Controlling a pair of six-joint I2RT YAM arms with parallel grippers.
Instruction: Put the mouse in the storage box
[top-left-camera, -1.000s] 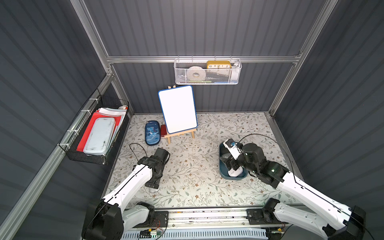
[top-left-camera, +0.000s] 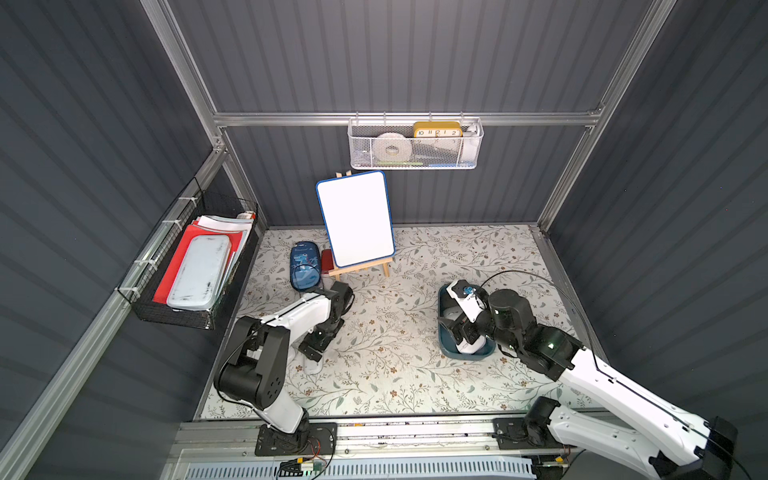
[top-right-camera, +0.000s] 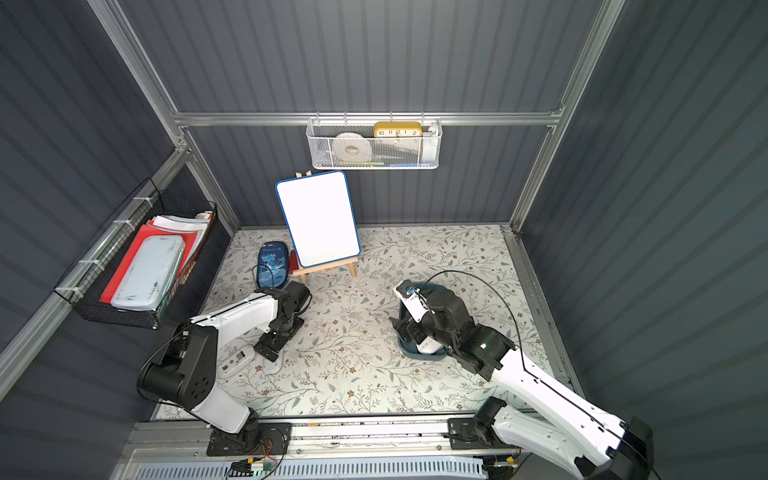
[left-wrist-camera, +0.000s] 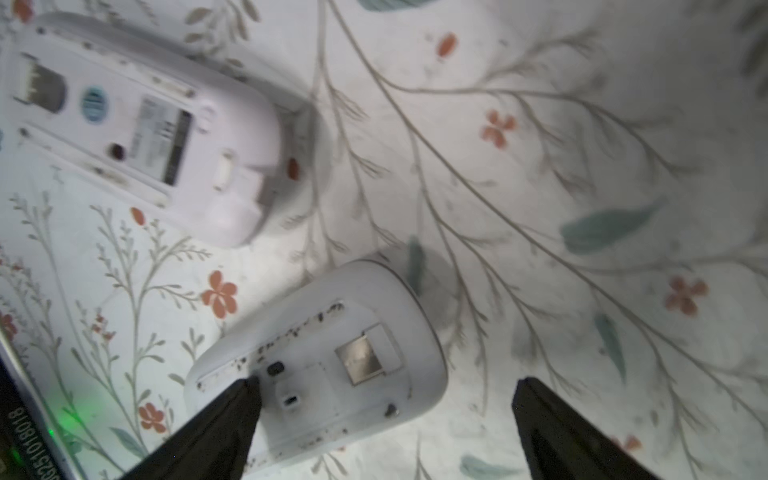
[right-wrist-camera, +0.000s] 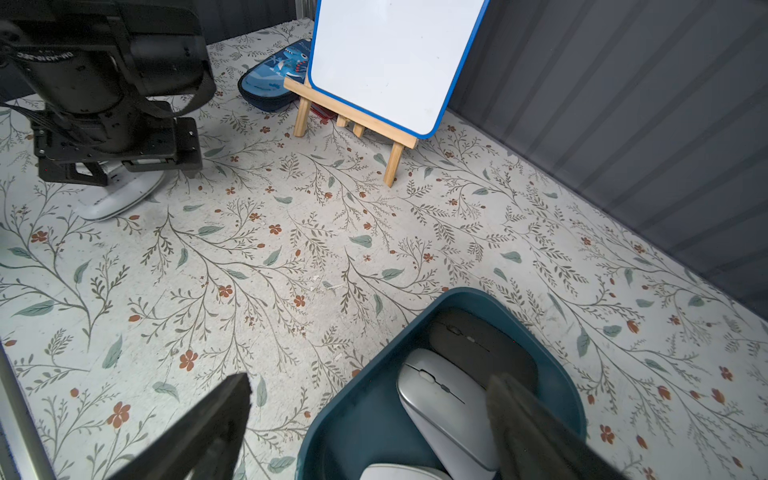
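Observation:
Two pale mice lie underside up on the table at the left. One mouse (left-wrist-camera: 320, 360) sits partly between the parted fingers of my left gripper, nearer the left finger; whether they touch is unclear. The other mouse (left-wrist-camera: 144, 120) lies apart at upper left in that view and beside the arm in the top right view. The teal storage box (right-wrist-camera: 352, 393) holds a black mouse (right-wrist-camera: 480, 344), a grey mouse (right-wrist-camera: 448, 396) and a partly seen white one (right-wrist-camera: 400, 473). My right gripper is open above the box, nothing between its fingers.
A whiteboard on an easel (top-left-camera: 357, 220) and a blue pencil case (top-left-camera: 305, 265) stand at the back. A wire basket (top-left-camera: 180, 308) hangs on the left wall, a white one (top-left-camera: 416, 153) at the back. Table between the arms is clear.
My left arm has lifted at the elbow and turned, its gripper swinging rightward and slightly up in the top left view. The right arm looks almost still.

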